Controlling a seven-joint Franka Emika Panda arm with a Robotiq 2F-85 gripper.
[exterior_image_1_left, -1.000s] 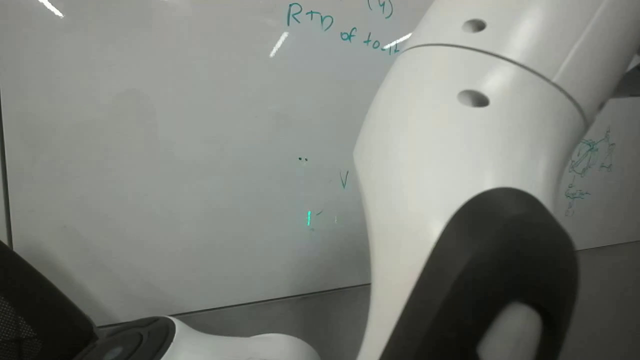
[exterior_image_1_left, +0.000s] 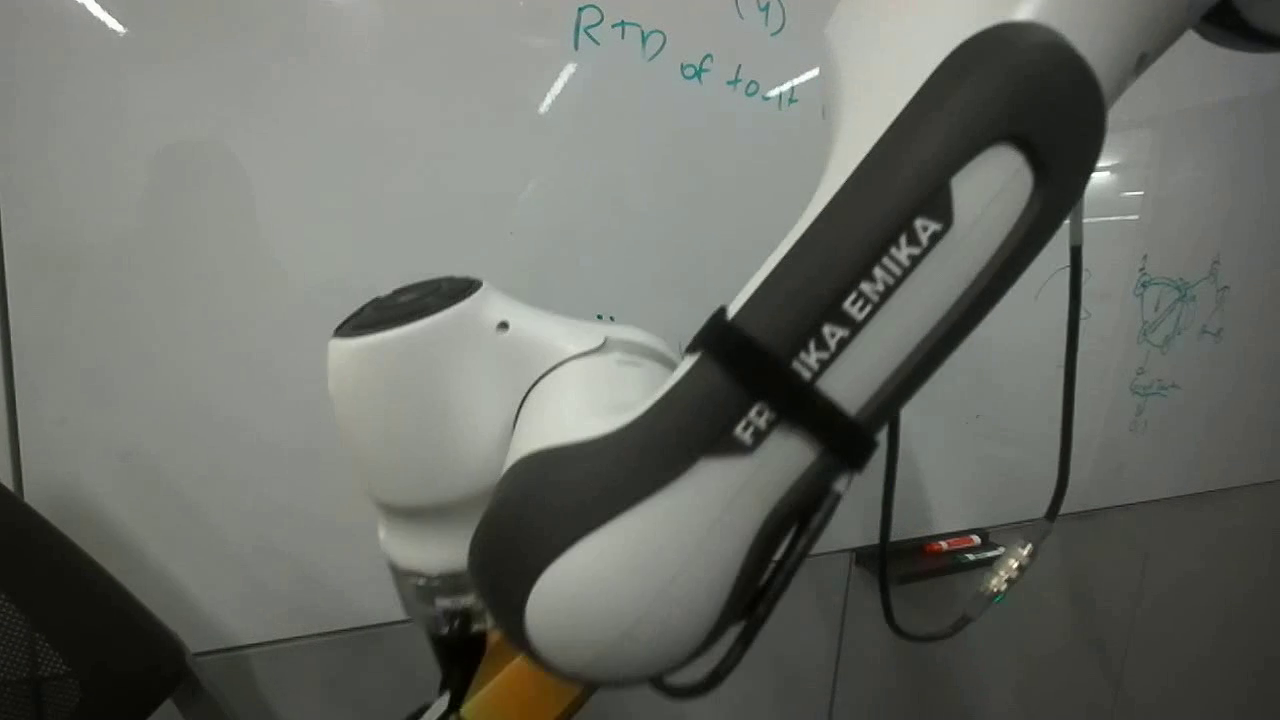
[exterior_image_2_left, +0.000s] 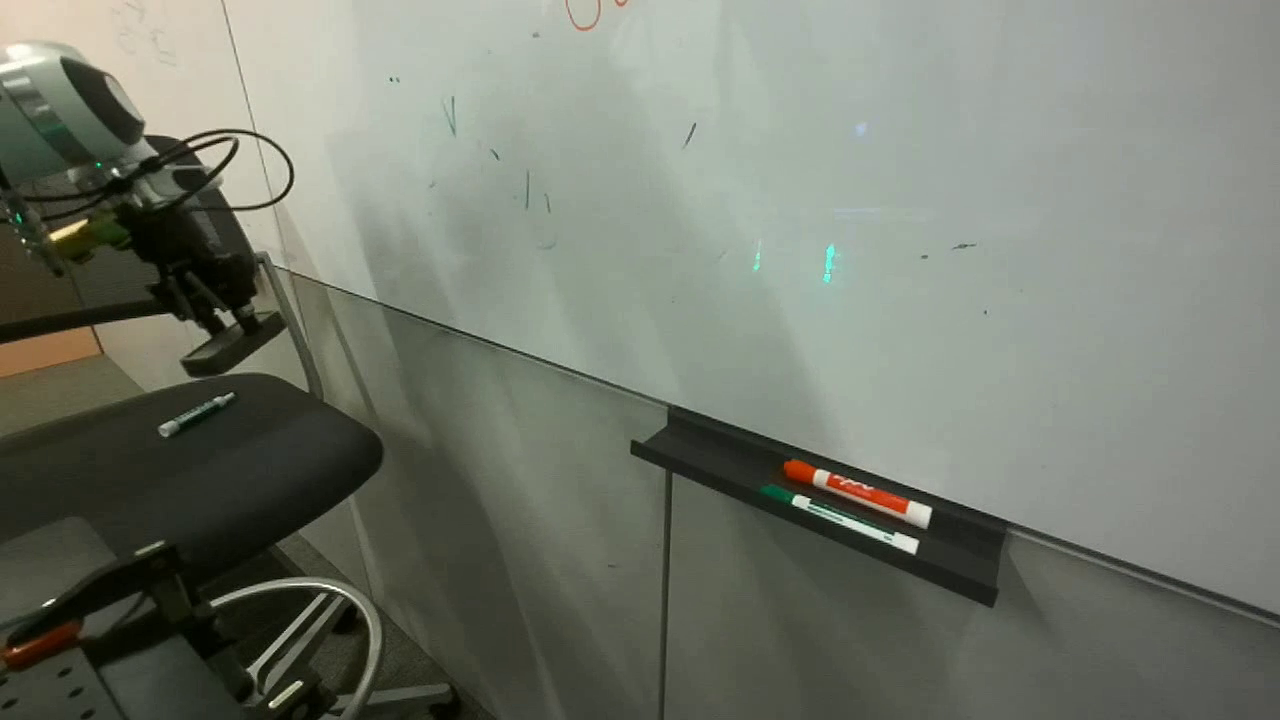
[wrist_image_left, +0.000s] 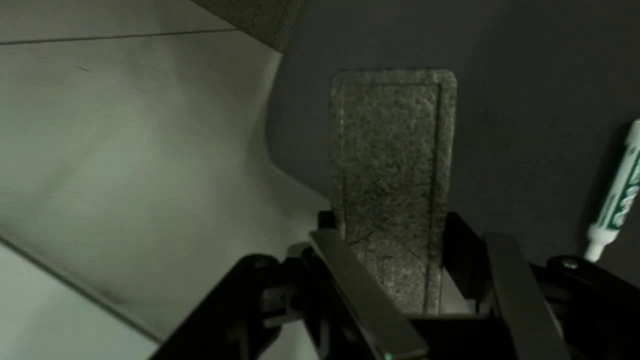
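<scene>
A dark grey, felt-faced whiteboard eraser (wrist_image_left: 393, 156) points away from the camera in the wrist view, its near end between the fingers of my gripper. My gripper is shut on it. From the second exterior view, the eraser (exterior_image_2_left: 234, 344) hangs tilted below my gripper (exterior_image_2_left: 222, 314), apart from the black chair seat (exterior_image_2_left: 276, 456) beneath. A white and green marker (exterior_image_2_left: 197, 414) lies on that seat; in the wrist view the marker (wrist_image_left: 619, 186) is at the right edge. The first exterior view cuts off below the wrist, so the fingers are hidden there.
A large whiteboard (exterior_image_2_left: 1020, 180) with a few small marks spans the wall. Under it a black tray (exterior_image_2_left: 684, 446) holds a red marker (exterior_image_2_left: 864, 493) and a green marker (exterior_image_2_left: 846, 524). The chair's backrest (exterior_image_1_left: 72, 612) stands at the left. Open space lies before the board.
The arm has risen in the first exterior view. Its wrist, low at the bottom edge before, is now higher and further right, and the tray with the markers has come into sight.
</scene>
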